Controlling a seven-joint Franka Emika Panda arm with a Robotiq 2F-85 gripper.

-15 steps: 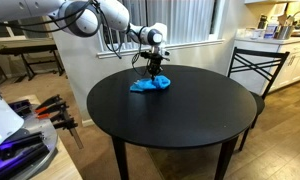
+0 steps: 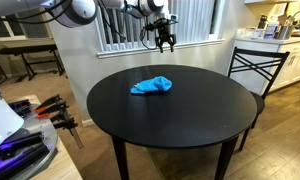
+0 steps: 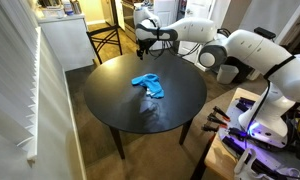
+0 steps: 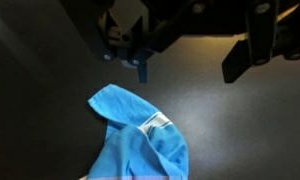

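Observation:
A crumpled blue cloth [image 2: 154,86] lies on the round dark table [image 2: 180,118], toward its far left part in exterior view 1. The wrist view shows the same cloth [image 4: 130,135] below the fingers, with a white stripe across a fold. My gripper is open, its two fingers apart with bare dark tabletop between them and no cloth held. In exterior view 1 the gripper [image 2: 159,46] hangs well above the cloth, touching nothing.
A black chair [image 2: 258,68] stands close behind the table at the right in exterior view 1. Bare tabletop surrounds the cloth. The robot's base [image 3: 267,115] is beside the table in exterior view 2.
My gripper was down at the cloth about a second ago. It has since risen clear and stands open, while the cloth remains on the table in about the same place.

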